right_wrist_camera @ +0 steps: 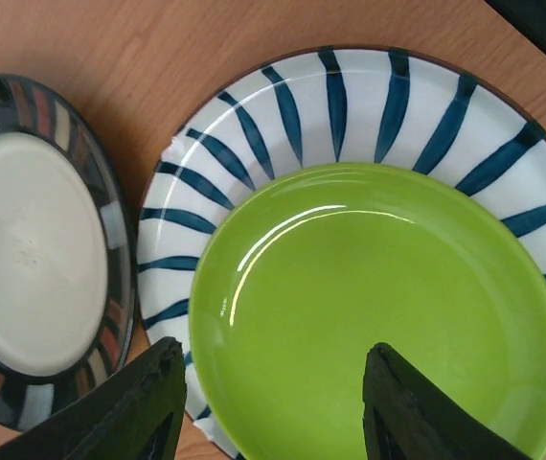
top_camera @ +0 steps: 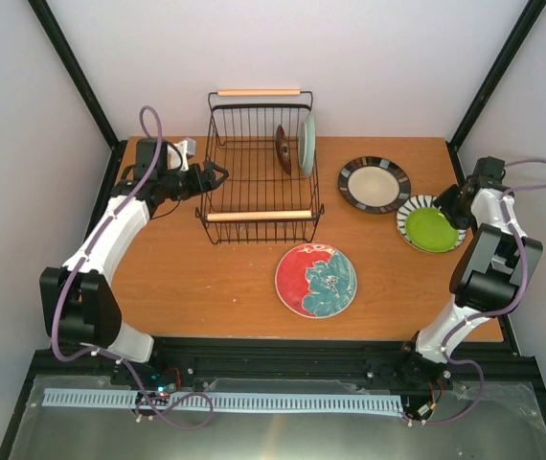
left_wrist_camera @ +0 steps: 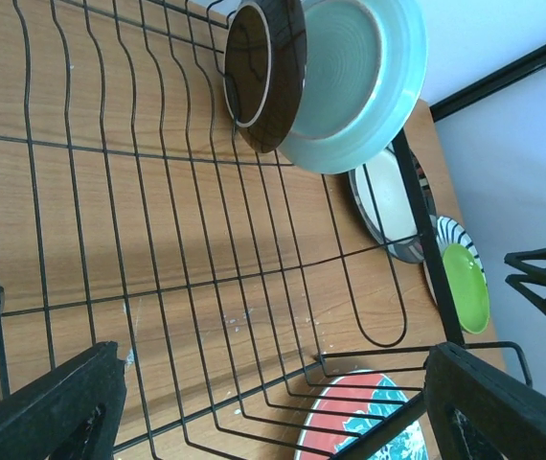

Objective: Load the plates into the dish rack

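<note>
The black wire dish rack [top_camera: 249, 216] holds a brown plate [top_camera: 283, 150] and a pale green plate [top_camera: 307, 144], both on edge at its right side. A bright green plate [right_wrist_camera: 378, 307] lies on a white plate with blue stripes [right_wrist_camera: 350, 105]. Over these two hovers my right gripper, fingers apart and empty. Left of them rests a dark-rimmed plate [top_camera: 375, 184]. Flat in front of the rack is a red plate with a teal flower [top_camera: 316, 281]. My left gripper is open at the rack's left side, nothing between its fingers.
The wooden table [top_camera: 177, 287] is clear at its front left and front right. A wall rises close behind my right arm. The rack's wooden handles [top_camera: 259, 216] stand at its front and back.
</note>
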